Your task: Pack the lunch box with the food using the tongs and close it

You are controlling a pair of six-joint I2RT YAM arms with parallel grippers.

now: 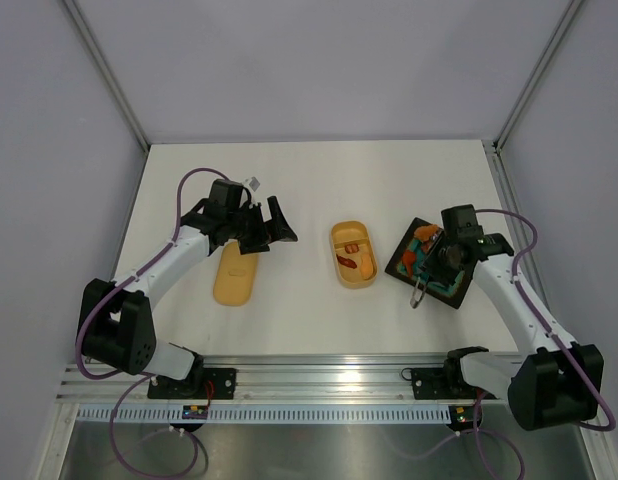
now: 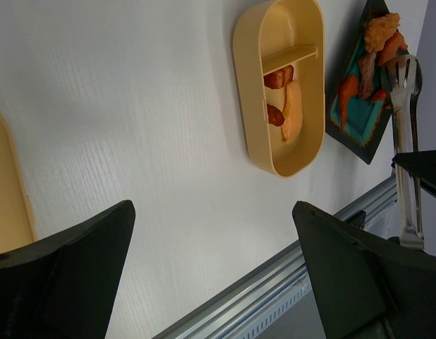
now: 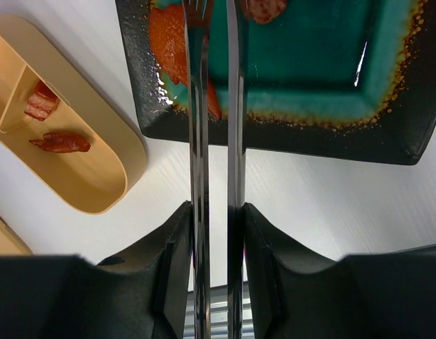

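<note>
A beige lunch box (image 1: 353,230) with a divider holds sausage pieces and a pale orange piece. To its right, a dark tray (image 3: 324,140) with a teal middle holds several food pieces. My right gripper is over the tray, part open and holding metal tongs (image 3: 235,127), whose tips are over the food. My left gripper hangs open at the left with nothing between its fingers.
A beige lid or second box (image 1: 232,290) lies on the left of the white table (image 1: 299,190), partly under the left arm. The table's back is clear. A metal rail runs along the front edge.
</note>
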